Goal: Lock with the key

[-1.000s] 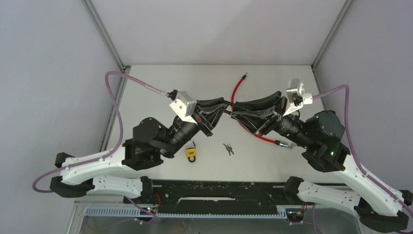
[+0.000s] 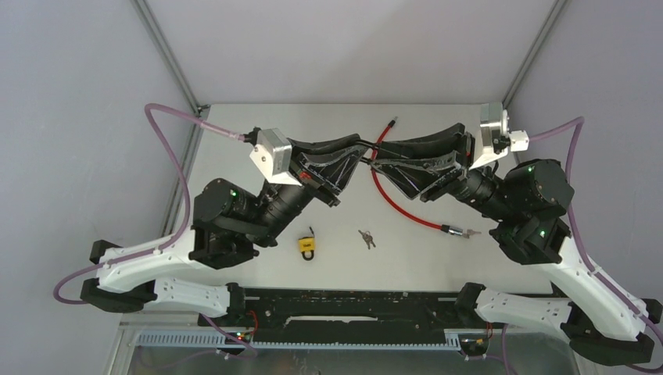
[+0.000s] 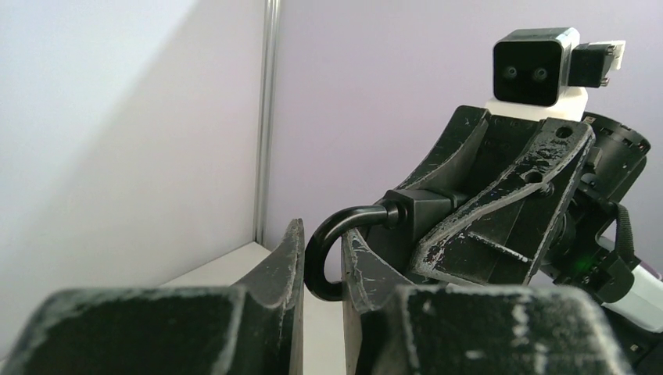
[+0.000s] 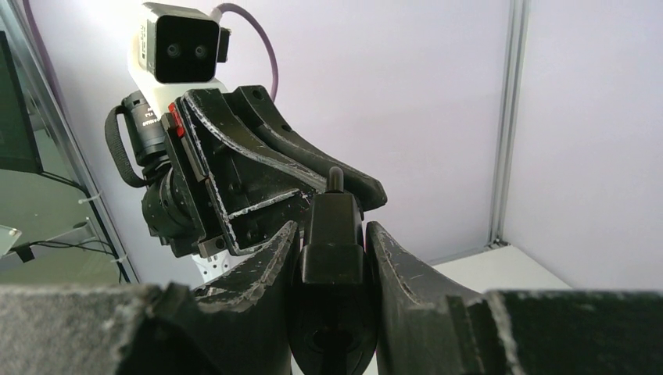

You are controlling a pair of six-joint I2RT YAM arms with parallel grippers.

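Between my two grippers, high over the table, is a black padlock with a curved shackle. In the left wrist view the bend of that shackle runs between the fingertips of my left gripper, which is shut on it. My right gripper is shut on the block-shaped body of the same lock. From above, the left gripper and right gripper nearly meet, tip to tip. No key shows in the lock. A small bunch of keys lies on the table below.
A yellow padlock lies left of the keys. Behind them curves a red cable lock, a key at its right end. The white table is otherwise bare, with walls around it.
Both arms have shifted, the left wrist leftward and the right wrist to the right and up in the view. Their fingertips remain close together with the black lock between them.
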